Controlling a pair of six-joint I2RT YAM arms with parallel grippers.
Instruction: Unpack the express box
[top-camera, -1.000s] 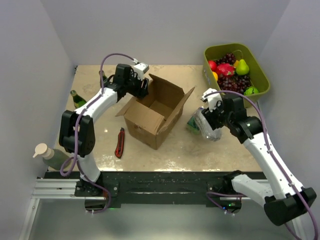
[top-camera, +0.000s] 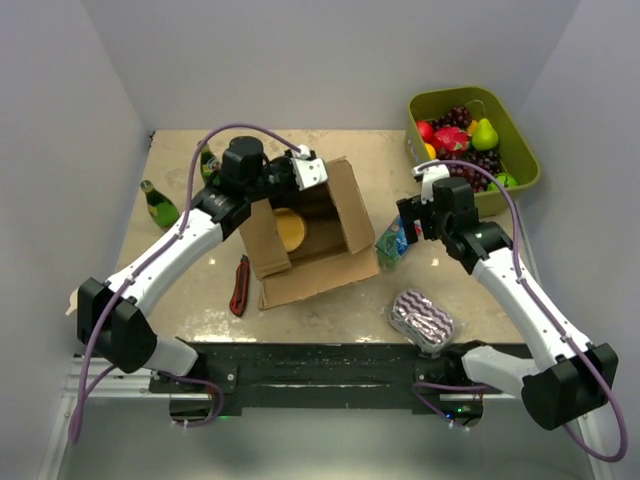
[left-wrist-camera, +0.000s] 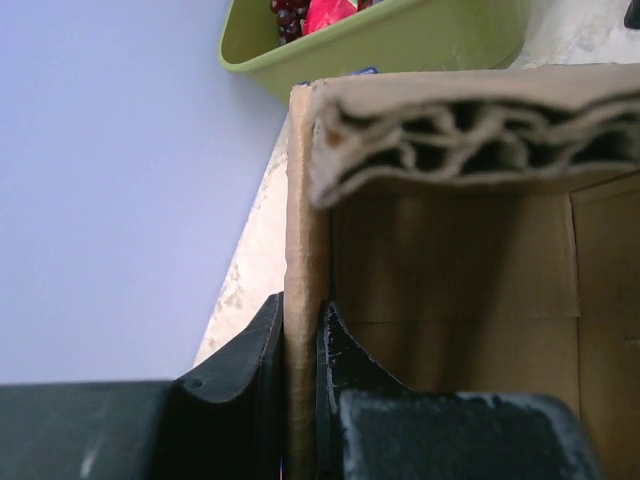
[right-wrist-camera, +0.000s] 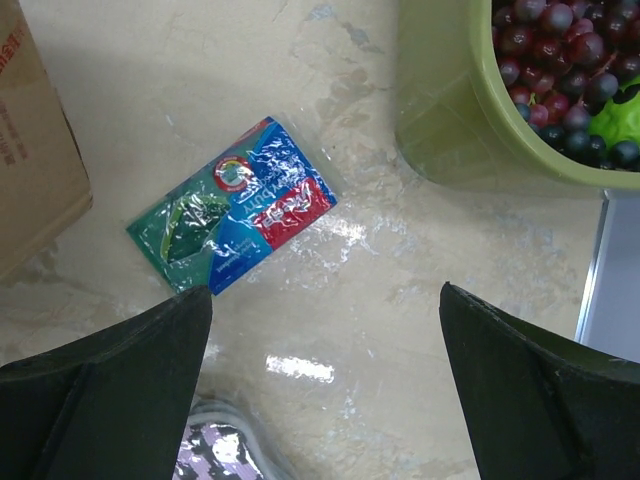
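Note:
The cardboard box (top-camera: 315, 275) is tilted over, its opening toward the table's front, with a round yellowish item (top-camera: 291, 229) inside. My left gripper is shut on the edge of a box wall. My right gripper is open above the table, nothing between its fingers. Below it lie a blue-green printed packet (right-wrist-camera: 230, 210) and, nearer the front, a chevron-patterned packet (top-camera: 421, 318) in clear wrap.
A green basket of fruit (top-camera: 428, 105) stands at the back right. Two green bottles (top-camera: 160, 205) are at the left, and a red box cutter (top-camera: 240, 287) lies front left of the box.
My left arm has swung forward and the box has tipped over in its grip. The chevron packet, earlier lifted by my right gripper, now lies on the table, let go.

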